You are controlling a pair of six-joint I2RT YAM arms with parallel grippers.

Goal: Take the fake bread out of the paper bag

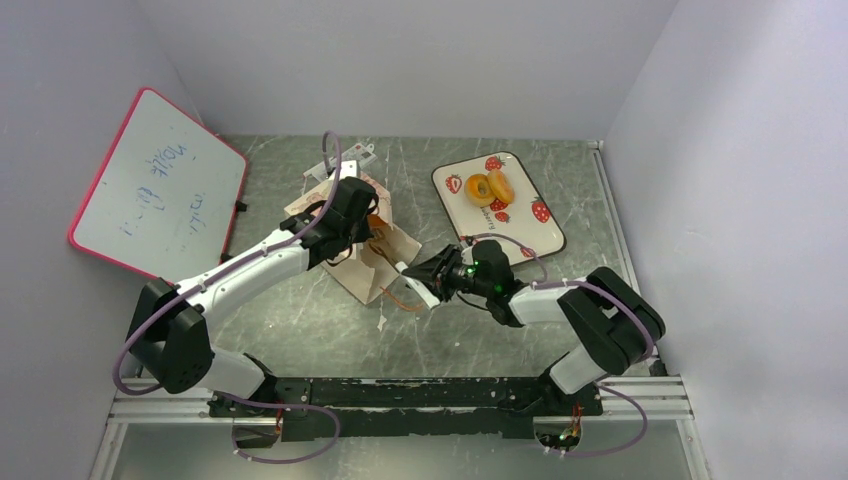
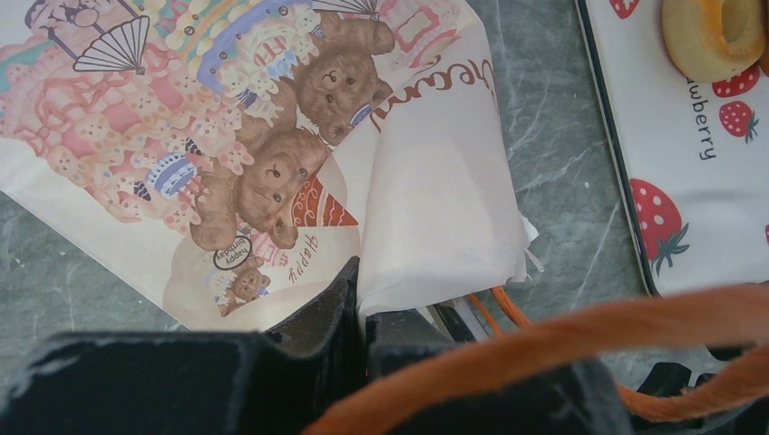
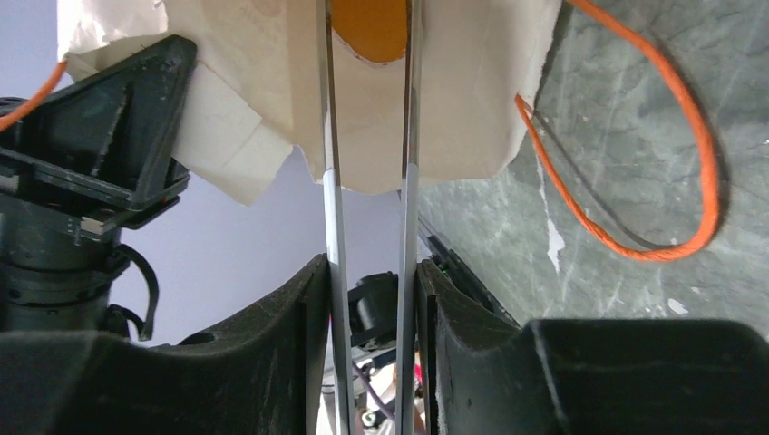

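Note:
The paper bag (image 1: 365, 270) with bear print (image 2: 272, 181) lies on its side. My left gripper is shut on the bag's rim, lifting it. My right gripper has metal tongs reaching into the bag's mouth, part open, around an orange piece of fake bread (image 3: 367, 27) inside. Whether they touch it I cannot tell.
A strawberry tray (image 1: 520, 230) at the back right holds two pieces of fake bread (image 1: 490, 188). A whiteboard (image 1: 155, 180) stands at the left. Orange bag handles (image 3: 698, 181) loop on the marble table (image 1: 380, 350). The front of the table is mostly clear.

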